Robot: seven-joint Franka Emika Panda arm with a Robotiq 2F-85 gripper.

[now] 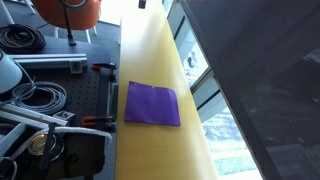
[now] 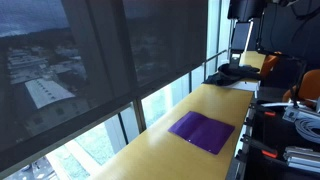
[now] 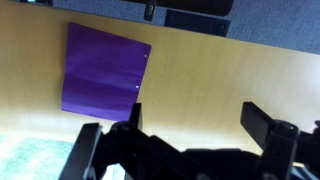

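A flat purple sheet or folder [image 1: 152, 104] lies on the wooden table, its sides slightly askew to the table's edge. The same purple piece [image 2: 202, 131] shows in exterior view 2, near the table edge on the arm's side. Seen from the wrist, the purple piece [image 3: 103, 72] is to the left, with small pale dots along one side. My gripper is open above bare table to the right of it, with nothing between its fingers. In exterior view 2 the dark arm end [image 2: 246, 28] hangs high over the far end of the table.
A wooden table [image 1: 137, 155] runs along a window with a dark blind [image 2: 90, 70]. A black heap [image 2: 232, 74] lies at its far end. Beside the table are a dark cart with coiled cable [image 1: 42, 97] and an orange chair [image 1: 75, 12]. Most of the tabletop is clear.
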